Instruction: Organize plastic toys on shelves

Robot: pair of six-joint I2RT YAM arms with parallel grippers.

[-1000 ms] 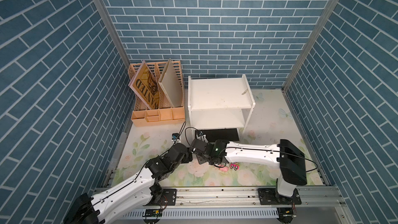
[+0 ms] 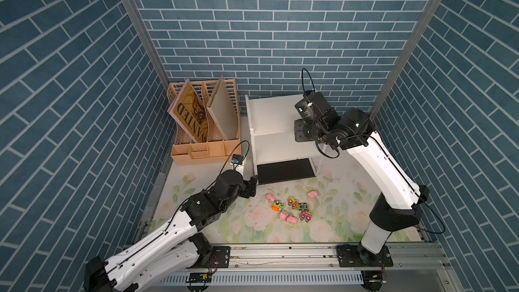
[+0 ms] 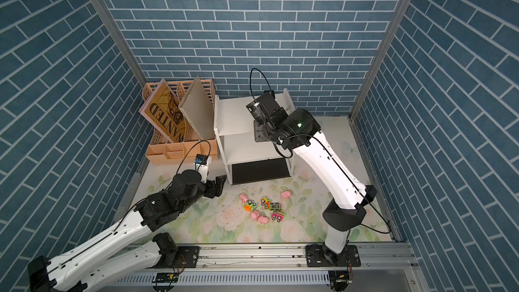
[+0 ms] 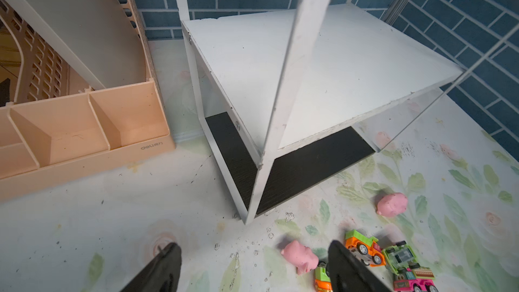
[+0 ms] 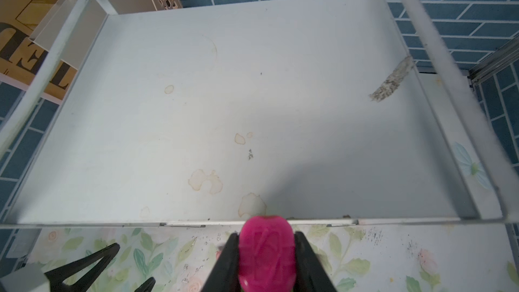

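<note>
My right gripper is raised above the white shelf unit's top board (image 5: 254, 102), shut on a pink toy (image 5: 267, 243). My left gripper stands open at the shelf's front-left corner, nothing between its fingers. On the table in front of the unit lie pink pigs (image 4: 392, 203) and several toy vehicles (image 4: 363, 246). The middle shelf (image 4: 351, 59) looks empty in the left wrist view, and the dark bottom board (image 4: 302, 173) is bare where visible.
A peach organizer (image 2: 183, 154) with two boards standing in it is left of the shelf unit. Brick-patterned walls enclose the back and sides. The table is clear to the right of the unit (image 3: 340, 146).
My right arm has risen from low over the toys to above the shelf's top board. My left gripper has moved slightly up, toward the unit.
</note>
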